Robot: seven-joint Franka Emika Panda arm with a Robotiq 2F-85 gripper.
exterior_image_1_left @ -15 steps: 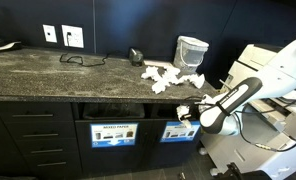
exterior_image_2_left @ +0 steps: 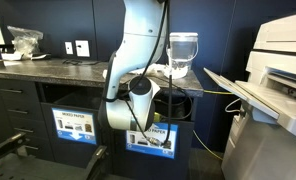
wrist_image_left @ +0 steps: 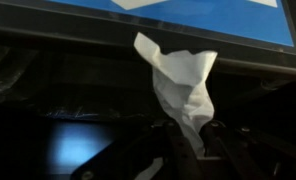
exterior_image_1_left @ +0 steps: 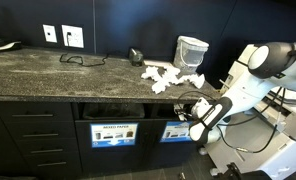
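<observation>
A crumpled white paper (wrist_image_left: 185,85) sticks up from between the dark fingers of my gripper in the wrist view. The gripper is shut on its lower part, which the fingers partly hide. Beyond the paper lies a dark opening, with a blue sign (wrist_image_left: 223,18) along the top of the view. In exterior view 2 the white arm end (exterior_image_2_left: 133,108) is in front of the cabinet, between its two signs; the fingers do not show clearly there.
Several crumpled white papers (exterior_image_1_left: 170,76) and a clear bucket (exterior_image_1_left: 192,51) are on the dark countertop (exterior_image_1_left: 98,82). Below it are a bin marked mixed paper (exterior_image_1_left: 113,134) and another signed bin (exterior_image_1_left: 178,131). White machinery (exterior_image_2_left: 278,95) stands at the right.
My arm has swung left and lower in exterior view 1, and more of its upper part shows at the right. The papers on the countertop look unmoved.
</observation>
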